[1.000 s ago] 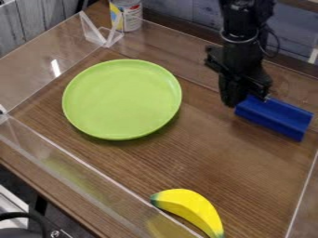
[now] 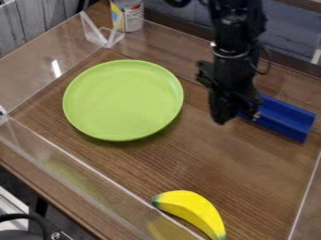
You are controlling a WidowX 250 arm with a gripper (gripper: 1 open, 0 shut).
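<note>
My gripper (image 2: 227, 107) hangs at the upper right, just left of and partly in front of a blue block (image 2: 286, 121), which lies along the right side of the wooden table. The gripper looks shut; I see nothing held, though its dark fingertips are hard to make out against the table. A round green plate (image 2: 123, 100) lies to the left of the gripper. A yellow banana (image 2: 196, 211) lies at the front edge.
A can (image 2: 127, 13) stands at the back left, with a clear plastic piece (image 2: 105, 36) near it. The middle of the table is bare, and a clear wall runs along the left side.
The gripper has moved a little down and to the left from in front of the blue block. The block, plate and banana have not visibly moved.
</note>
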